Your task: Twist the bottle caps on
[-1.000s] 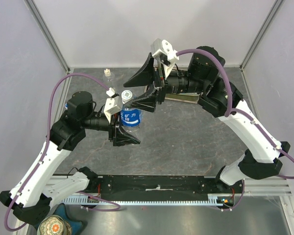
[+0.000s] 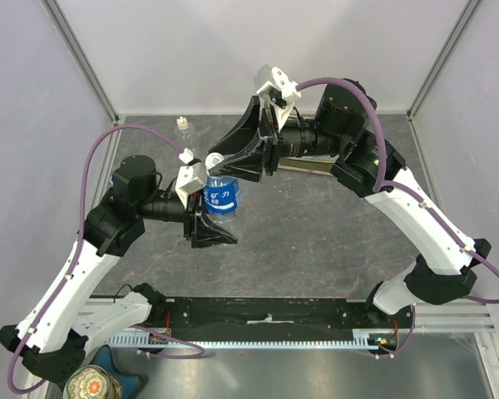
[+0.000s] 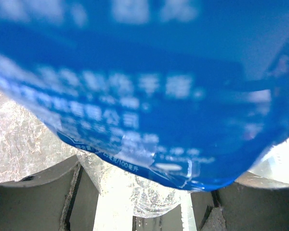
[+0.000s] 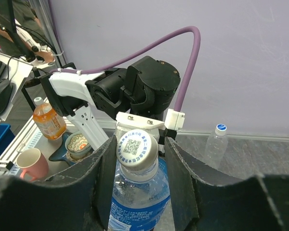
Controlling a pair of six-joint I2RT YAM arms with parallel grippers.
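My left gripper [image 2: 219, 201] is shut on a clear plastic bottle with a blue label [image 2: 221, 196], held upright; the label [image 3: 149, 96] fills most of the left wrist view. On its neck sits a white cap [image 4: 137, 150] with a square code printed on top. The right gripper is part open, its two fingers on either side of the cap. A gap shows along the right finger [image 4: 176, 173]; whether the left one touches the cap I cannot tell. Farther back stands a second clear bottle [image 2: 184, 131], its cap [image 4: 221, 128] white and blue.
Behind the right gripper lies a partly hidden box [image 2: 306, 166] near the back wall. The grey tabletop [image 2: 316, 241] is bare at centre and right. Outside the station are an orange drink bottle [image 4: 49, 119] and a pink mug [image 4: 32, 163].
The right gripper has moved slightly left onto the cap, and its fingers have drawn closer together. The left arm and its bottle have stayed put.
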